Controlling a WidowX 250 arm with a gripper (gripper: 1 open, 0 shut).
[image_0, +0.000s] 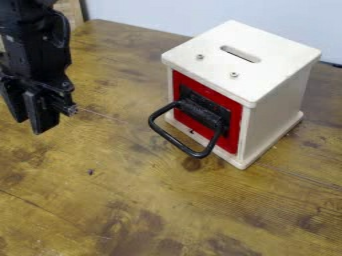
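Observation:
A black robot gripper (40, 103) hangs at the upper left of the view, over the wooden table, left of the box and apart from it; whether its fingers are open or shut is not clear. A white box (270, 70) with a slot on top stands at the right, with a red front panel (182, 84) carrying a black mechanism and a black loop handle (197, 152) that sticks out toward the lower left.
The wooden table (147, 210) is bare in the front and middle. A pale edge runs along the back left, and a light wall stands behind the box at the right.

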